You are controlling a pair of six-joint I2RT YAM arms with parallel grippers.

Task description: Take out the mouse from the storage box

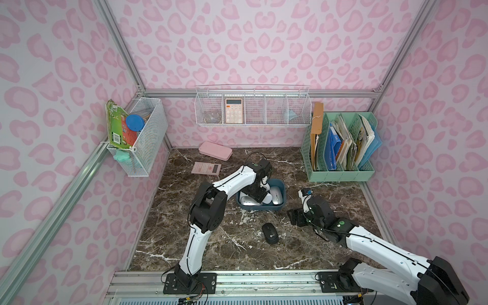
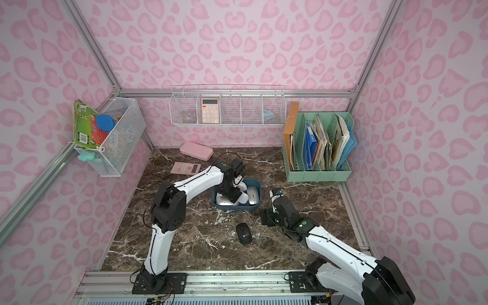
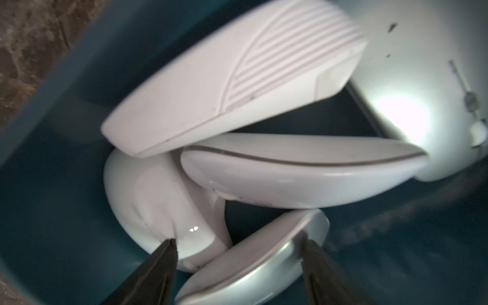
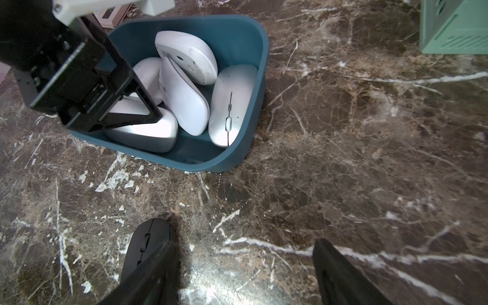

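Several white mice lie jumbled in the dark blue storage box (image 4: 258,86). My left gripper is down inside it, fingers apart, with a silvery-white mouse (image 3: 259,261) lying between and below them; no firm grip shows. Around that one are a glossy white mouse (image 3: 157,203), another tipped on its side (image 3: 305,175), a ribbed white mouse (image 3: 228,76) and a flat one (image 3: 406,91) at the box's right end. A black mouse (image 1: 270,233) rests on the table in front of the box. To its right, my right gripper hangs open and empty above the tabletop.
A pink case (image 1: 215,151) and a pink calculator (image 1: 206,168) lie behind left of the box. The green file rack (image 1: 340,176) stands at the back right. Bare marble table (image 4: 345,172) stretches right of the box, and free room shows at the front left too.
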